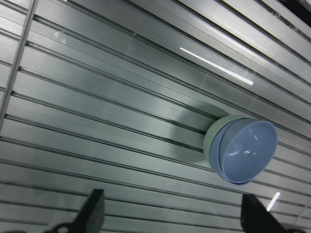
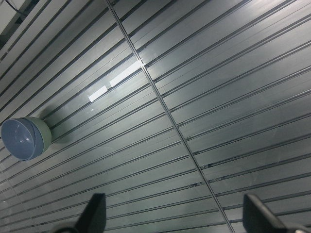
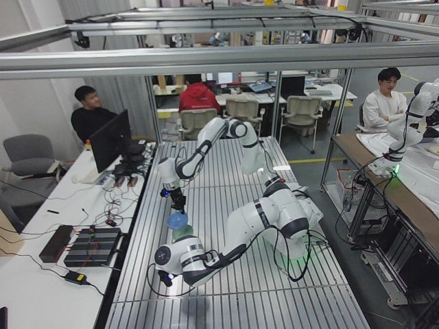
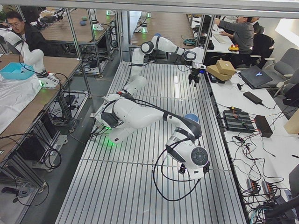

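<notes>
Two blue bowls sit nested in a green bowl (image 1: 213, 133) on the slatted metal table; the top blue bowl (image 1: 248, 150) (image 2: 17, 138) (image 3: 177, 219) shows in both wrist views. My left gripper (image 3: 165, 277) is open and empty, above the table to one side of the stack, near side in the camera left view. My right gripper (image 3: 178, 202) is also open and empty, above the table on the stack's other side.
A white desk (image 3: 41, 288) with a monitor, power boxes and cables runs along one side of the table (image 4: 117, 196). Another robot bench (image 3: 418, 199) stands on the other side. Much of the tabletop is bare.
</notes>
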